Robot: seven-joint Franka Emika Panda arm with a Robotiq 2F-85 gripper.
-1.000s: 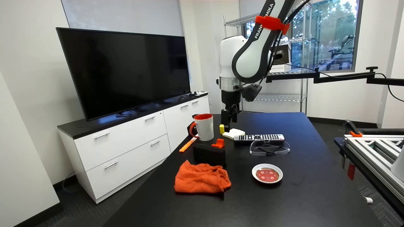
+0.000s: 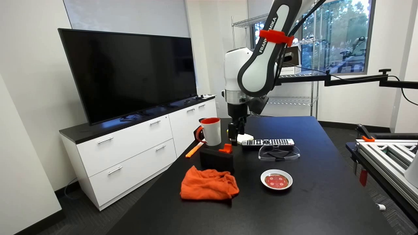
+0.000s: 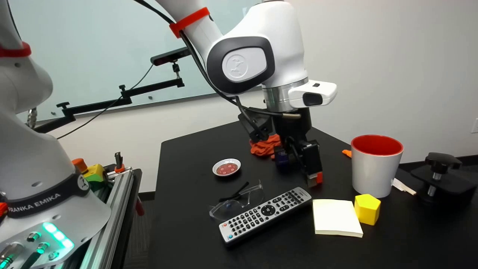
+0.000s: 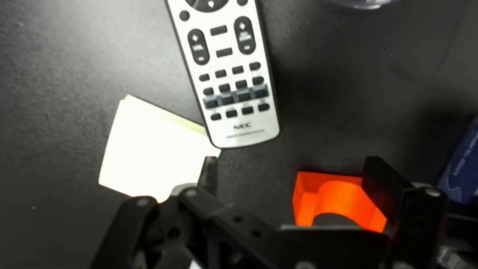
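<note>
My gripper is open, low over the table, its two fingers wide apart in the wrist view. Between them, close to the right finger (image 4: 381, 186), shows a small orange block with a curved cutout (image 4: 343, 197); that finger overlaps its edge. Whether they touch is unclear. In exterior view 1 the orange block (image 2: 226, 148) stands just nearer the camera than the gripper (image 2: 235, 137). From exterior view 2 only a bit of orange (image 3: 319, 177) shows beside the fingertips. A white notepad (image 4: 154, 150) lies near the left finger, partly hidden by the hand.
A remote (image 3: 266, 213), clear glasses (image 3: 239, 201) and a small dish (image 3: 226, 167) occupy one side. The white-and-red mug (image 3: 375, 172) and yellow block (image 3: 367, 209) stand opposite. A dark box (image 2: 216, 160) and an orange cloth (image 2: 208, 184) are near the orange block.
My arm has come lower and shifted slightly left in exterior view 1. The gripper now hides most of the yellow block there. The objects on the table look unmoved.
</note>
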